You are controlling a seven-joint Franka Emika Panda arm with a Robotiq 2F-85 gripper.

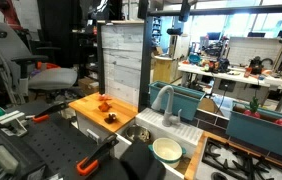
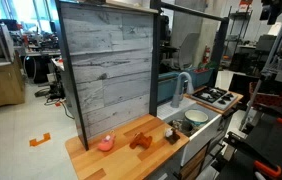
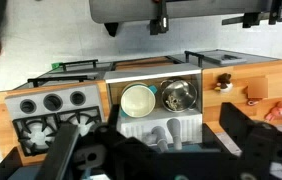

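My gripper is open, high above a toy kitchen counter, with its two dark fingers spread wide in the wrist view. No object shows between them. Below lies a sink (image 3: 159, 73) holding a cream bowl (image 3: 138, 101) and, beside it, a metal pot (image 3: 178, 95). The same bowl (image 1: 167, 150) appears in exterior view 1. On the wooden counter (image 2: 132, 170) rest an orange item (image 2: 141, 140), a reddish-pink item (image 2: 106, 144) and a small brown item (image 2: 171, 134). The orange item (image 3: 279, 109) and the brown one (image 3: 224, 82) also appear in the wrist view.
A grey faucet (image 1: 163, 100) rises behind the sink. The stove (image 3: 56, 120) with black burners flanks one side. A tall panel of light boards (image 2: 116, 75) backs the wooden counter. Teal planters (image 1: 261, 131) stand behind the stove. Dark table surface lies in front.
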